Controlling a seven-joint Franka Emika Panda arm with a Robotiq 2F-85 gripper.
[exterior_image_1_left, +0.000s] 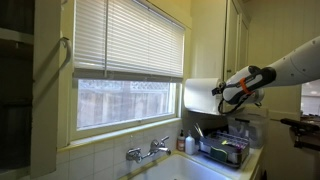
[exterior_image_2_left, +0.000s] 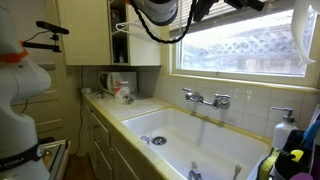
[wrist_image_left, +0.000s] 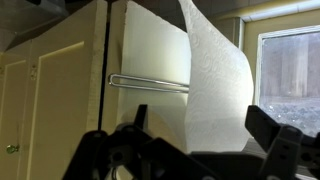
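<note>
A white paper towel roll (exterior_image_1_left: 201, 95) is mounted by the cabinet, to the right of the window. My open gripper (exterior_image_1_left: 219, 93) stands close to its right end. In the wrist view, a loose white paper sheet (wrist_image_left: 218, 90) reaches down into the space between the spread fingers of my gripper. Contact between the fingers and the paper cannot be made out. A metal wire holder (wrist_image_left: 150, 83) shows to the left of the sheet. White paper (exterior_image_2_left: 303, 35) also appears at the upper right of exterior view 2, where the arm crosses the top.
Beneath the roll, a dish rack (exterior_image_1_left: 224, 149) and soap bottles (exterior_image_1_left: 185, 143) stand on the counter. The white sink (exterior_image_2_left: 190, 137) has a wall faucet (exterior_image_2_left: 206, 99) behind it. Cabinet doors (wrist_image_left: 55, 90) and the window (wrist_image_left: 290, 80) flank the gripper.
</note>
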